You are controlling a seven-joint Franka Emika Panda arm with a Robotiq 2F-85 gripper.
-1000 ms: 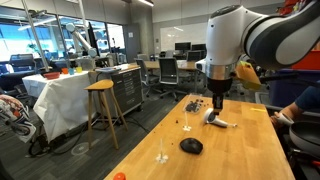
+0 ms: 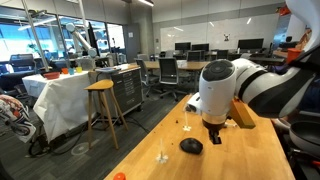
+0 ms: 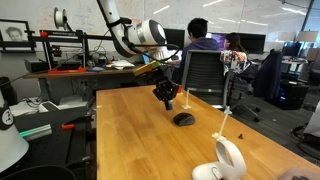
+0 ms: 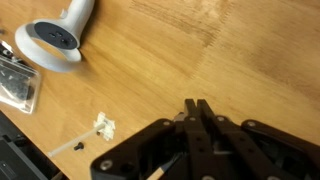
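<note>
My gripper is low over the wooden table, with its black fingers close together at the bottom of the wrist view. Nothing can be made out between them. A dark rounded object lies on the table beside the gripper in exterior view 1; exterior view 2 also has this dark object, just in front of the arm. A white controller with a ring rests at the upper left of the wrist view, apart from the fingers.
Thin white sticks stand on the table, one stick being near its left edge. A clear bag of small parts is at the wrist view's left side. A red ball sits at the near corner. Bare wood lies right of the controller.
The arm has come down towards the table and towards the exterior view 1 camera. It now hides the white controller there. The dark object has stayed in place.
</note>
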